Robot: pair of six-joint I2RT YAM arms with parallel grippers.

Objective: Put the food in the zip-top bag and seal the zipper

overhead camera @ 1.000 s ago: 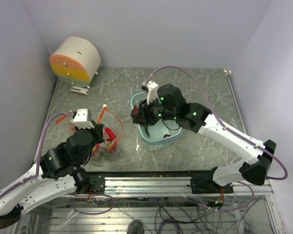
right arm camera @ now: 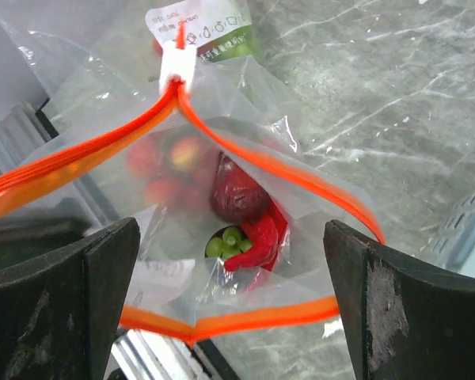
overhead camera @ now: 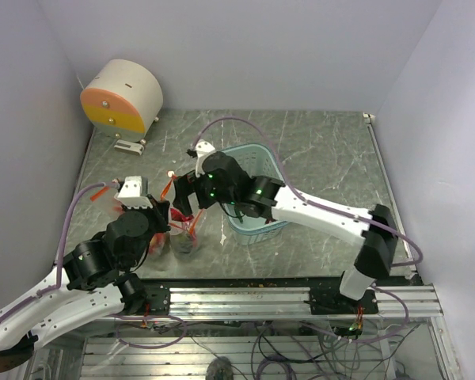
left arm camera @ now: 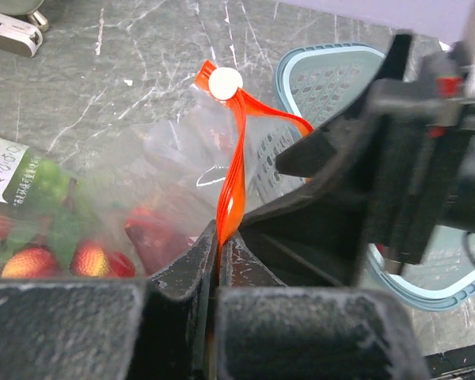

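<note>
The clear zip top bag with orange zipper is gripped at its edge by my left gripper, which is shut on it. In the right wrist view the bag's mouth is spread, with a dark red fruit, a red piece and green pieces inside. My right gripper is open over that mouth, its two fingers at either side, nothing held between them.
A light blue basket stands right of the bag, under the right arm. Another bag with a label and fruit lies left. A rounded white box stands at the back left.
My right gripper has moved left from the basket to over the bag's mouth and opened, letting go of the dark red item it carried. The left arm has barely moved.
</note>
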